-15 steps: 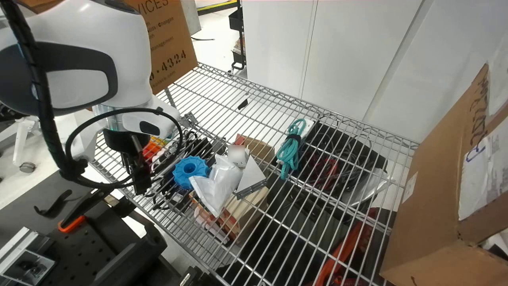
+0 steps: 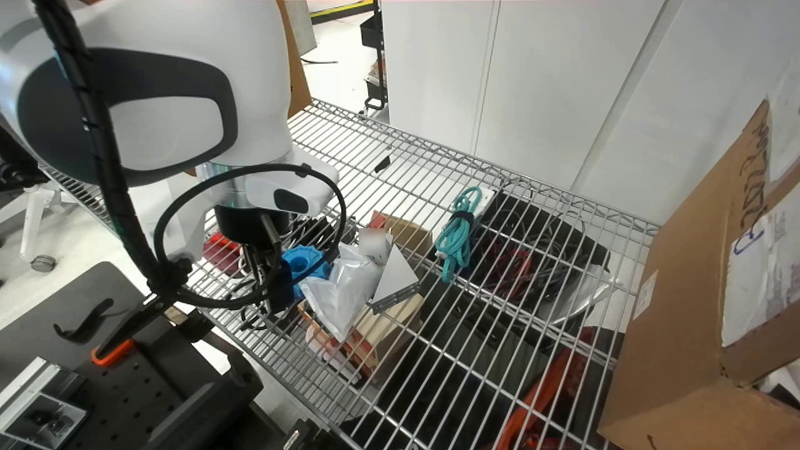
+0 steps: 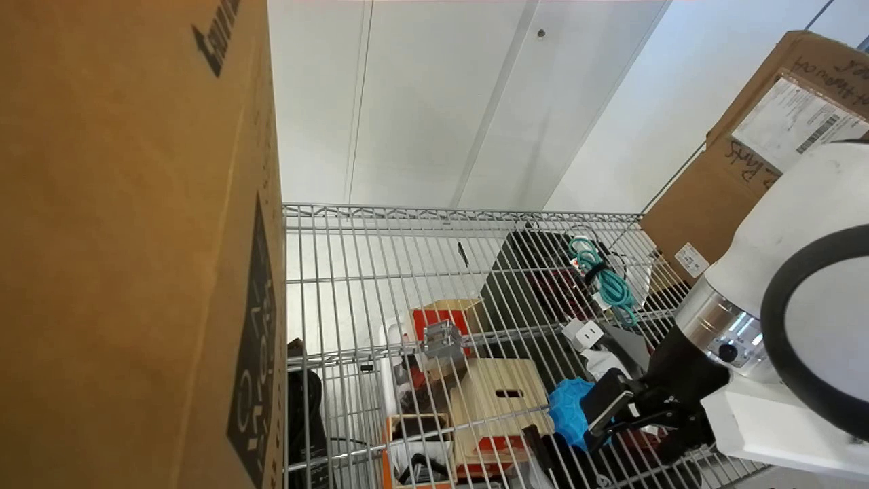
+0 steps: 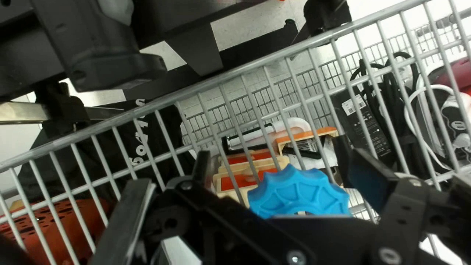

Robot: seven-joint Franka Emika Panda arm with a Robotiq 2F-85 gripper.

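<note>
My gripper stands open low over the wire shelf. In the wrist view a scalloped blue plastic piece (image 4: 300, 192) appears between its spread fingers, its lower part hidden by the gripper's body. Exterior view 1 shows the same blue piece (image 2: 301, 260) on the rack, partly behind the gripper and its cable loop; a white plastic bag (image 2: 346, 285) lies against its right side. From the other side, the blue piece (image 3: 570, 411) sits just beside the gripper's finger (image 3: 608, 401). Whether the fingers touch it I cannot tell.
Near the bag are a grey-white angled piece (image 2: 397, 277) and a white plug block (image 3: 583, 333). A coiled teal cable (image 2: 459, 232) lies farther back. Cardboard boxes (image 2: 690, 277) (image 3: 130, 244) stand at the shelf's ends. Bare wire (image 2: 360, 146) shows along the back left.
The arm and gripper have moved right in exterior view 1, from left of the blue piece to right beside it, now partly covering it. The blue piece and bag look unmoved.
</note>
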